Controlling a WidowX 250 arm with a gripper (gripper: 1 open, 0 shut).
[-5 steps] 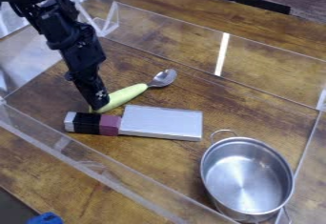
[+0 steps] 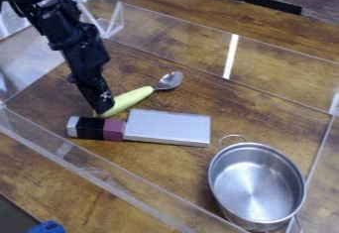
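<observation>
The black gripper (image 2: 99,102) is low over the wooden table at the left, its fingertips beside the lower end of a spoon's pale green handle (image 2: 134,98). Whether anything is between the fingers is unclear. The spoon's metal bowl (image 2: 171,79) points up and right. Just below lies a flat silver piece (image 2: 169,127) with a dark purple and black end (image 2: 97,128).
A steel pot (image 2: 257,180) with handles stands at the lower right. Clear panels edge the wooden work area (image 2: 252,98), whose upper right part is free. A blue object (image 2: 47,227) sits at the bottom left corner.
</observation>
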